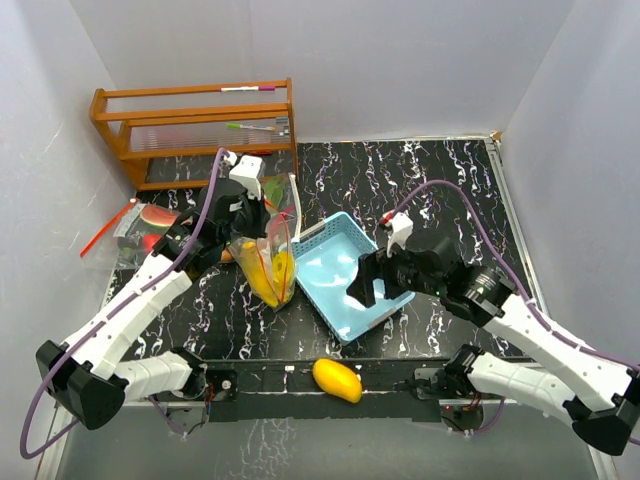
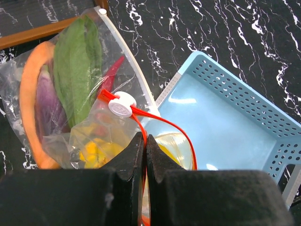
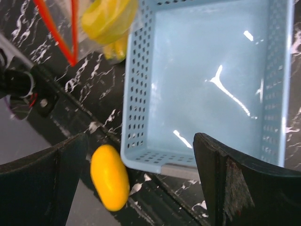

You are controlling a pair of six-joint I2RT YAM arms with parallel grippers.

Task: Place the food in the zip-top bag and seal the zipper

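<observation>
A clear zip top bag (image 1: 255, 262) with a red zipper edge hangs from my left gripper (image 1: 263, 228), with yellow food inside. In the left wrist view, the red edge passes between the shut fingertips, and a white slider (image 2: 122, 104) sits on the zipper beyond them. A loose yellow mango-like food (image 1: 337, 380) lies at the table's front edge, outside the bag. It also shows at lower left in the right wrist view. Over the right side of the blue basket (image 1: 340, 285), my right gripper (image 1: 362, 278) stands open and empty, apart from the loose food.
Behind the held bag lies a bag of vegetables (image 2: 77, 70) with a pale zipper edge. Another filled bag (image 1: 145, 225) with a red slide lies at far left. A wooden rack (image 1: 205, 118) stands at the back. The table's right side is clear.
</observation>
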